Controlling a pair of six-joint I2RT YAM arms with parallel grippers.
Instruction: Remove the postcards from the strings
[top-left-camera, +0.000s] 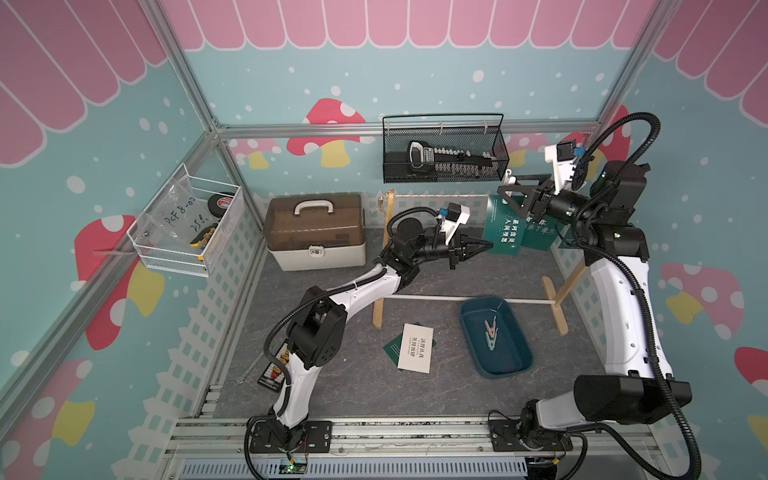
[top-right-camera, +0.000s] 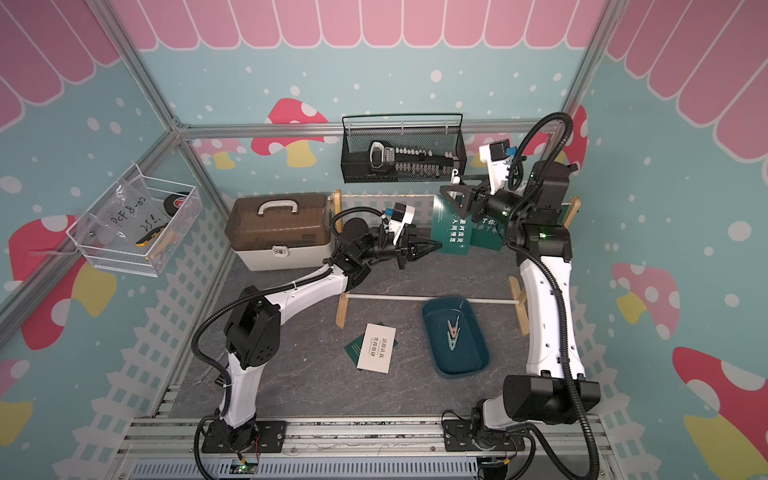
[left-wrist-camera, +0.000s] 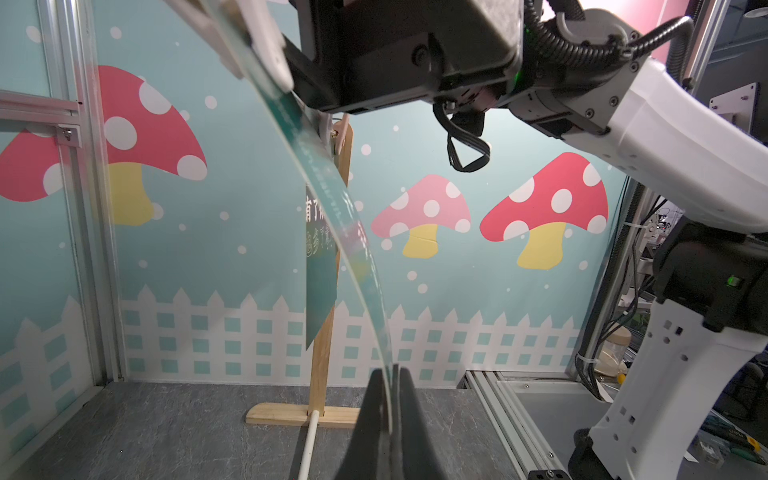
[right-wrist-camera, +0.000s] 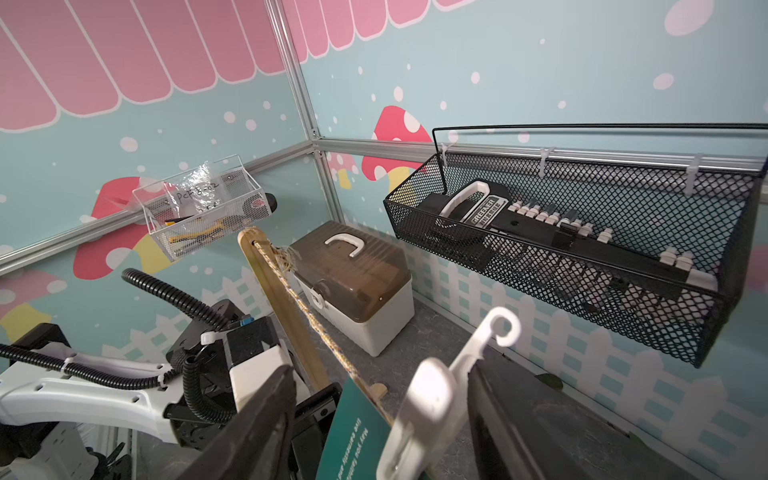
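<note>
Two green postcards hang from the twine (right-wrist-camera: 320, 328). The nearer postcard (top-left-camera: 504, 228) bows in the left wrist view, and its lower edge runs between the fingertips of my left gripper, which is shut on it. Behind it hangs the farther postcard (left-wrist-camera: 321, 256). At the top of the nearer card is a white clothespin (right-wrist-camera: 428, 416), standing between the spread fingers of my right gripper; that gripper is open. Two removed-looking cards lie on the table, a cream postcard (top-left-camera: 416, 348) overlapping a green one (top-left-camera: 392, 349).
A teal tray (top-left-camera: 520, 352) holds loose clothespins (top-left-camera: 491, 333). The wooden frame's lower rod (top-left-camera: 432, 297) crosses behind the tray. A brown-lidded box (top-left-camera: 316, 228) stands at the back left, and a black mesh basket (right-wrist-camera: 560, 232) hangs on the back wall near my right gripper.
</note>
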